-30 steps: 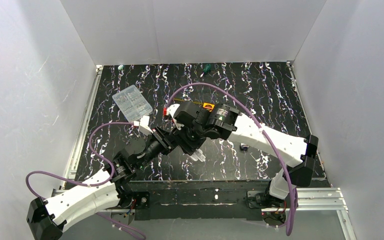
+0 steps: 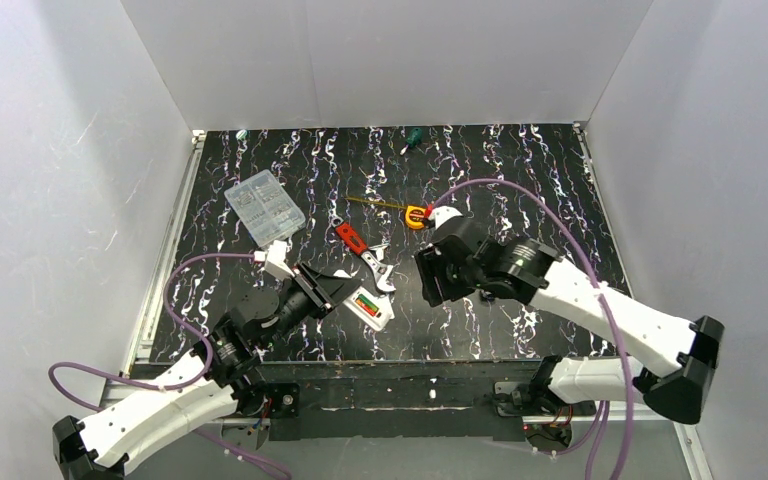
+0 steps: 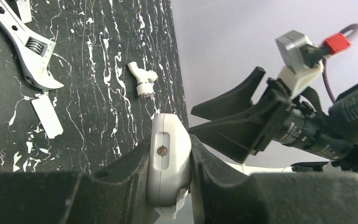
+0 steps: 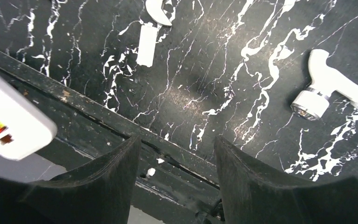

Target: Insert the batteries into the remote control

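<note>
My left gripper is shut on the white remote control (image 3: 170, 163), holding it by one end above the table. Its open compartment shows in the top view, with red and green batteries (image 2: 368, 304) lying side by side in it. At the left edge of the right wrist view, the near end of the remote (image 4: 23, 121) appears, partly cut off. My right gripper stands open, nothing between its fingers, to the right of the remote. A small white rectangular piece (image 4: 147, 44), perhaps the compartment cover, lies on the dark table by the wrench's jaw.
A red-handled adjustable wrench (image 2: 362, 255) lies behind the remote. Farther back are a yellow tape measure (image 2: 416, 217), a clear parts box (image 2: 265, 207) and a green screwdriver (image 2: 413, 137). A white pipe fitting (image 3: 143, 80) rests right of the wrench. Bare marble-patterned table lies between.
My right gripper has moved off the remote to the right, uncovering the batteries in the compartment. The left arm has shifted slightly left with the remote still in its grip.
</note>
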